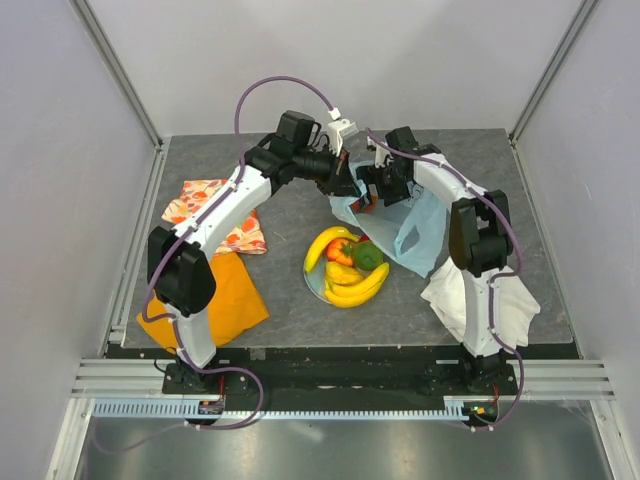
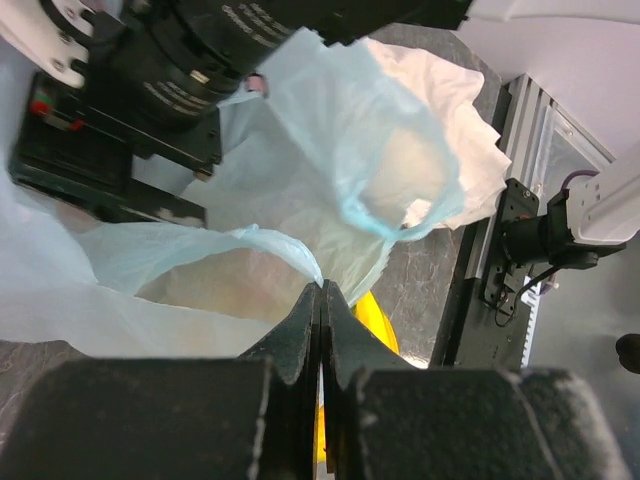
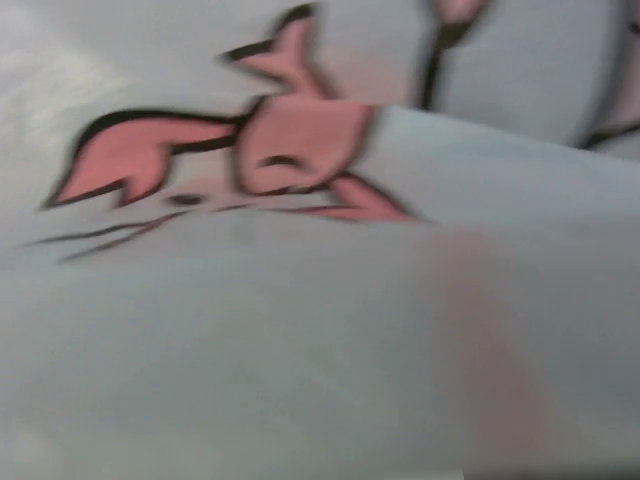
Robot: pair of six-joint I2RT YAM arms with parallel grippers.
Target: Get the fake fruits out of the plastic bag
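The pale blue plastic bag (image 1: 420, 230) lies at the back centre-right, with a red-orange fruit partly showing inside. My left gripper is shut on the bag's edge, which is pinched at its tips. My right gripper (image 1: 376, 178) reaches into the bag's opening, its fingers open; the right wrist view (image 3: 300, 300) is filled by the bag's plastic with pink printing. Bananas (image 1: 355, 292), an orange-red fruit (image 1: 339, 251) and a green pepper-like fruit (image 1: 366, 256) rest on a plate (image 1: 312, 285) in front of the bag.
Orange cloth (image 1: 225, 305) and patterned cloth (image 1: 245, 235) lie on the left, white cloth (image 1: 500, 310) at the front right. Bare grey table surrounds the plate.
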